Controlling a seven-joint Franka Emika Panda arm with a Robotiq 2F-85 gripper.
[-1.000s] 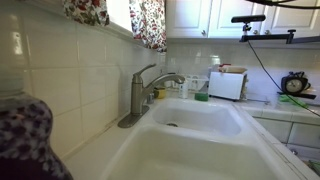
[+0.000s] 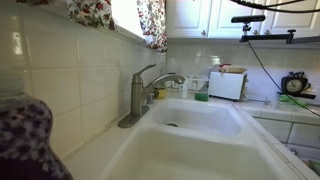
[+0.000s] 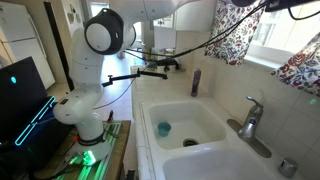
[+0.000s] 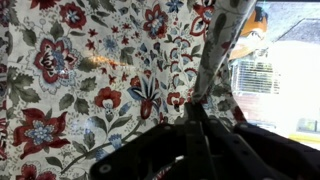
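Observation:
A floral curtain (image 4: 90,90) with red and blue flowers fills most of the wrist view. My gripper is shut at its edge; a narrow fold of the cloth runs down to the fingertips and appears pinched between them. Bright window glass (image 4: 290,60) shows to the right of the fold. In exterior view 2 the white arm (image 3: 105,32) reaches across the top, and its gripper lies outside the picture. Two curtain pieces (image 3: 235,42) hang at the window there. In exterior view 1 another stretch of curtain (image 2: 153,22) hangs above the sink, without the gripper in sight.
Below the window is a white double sink (image 2: 190,150) with a metal faucet (image 2: 138,95). A teal cup (image 3: 164,129) sits in one basin. A dark bottle (image 3: 196,82) stands on the counter behind. A white toaster (image 2: 227,84) is at the far end.

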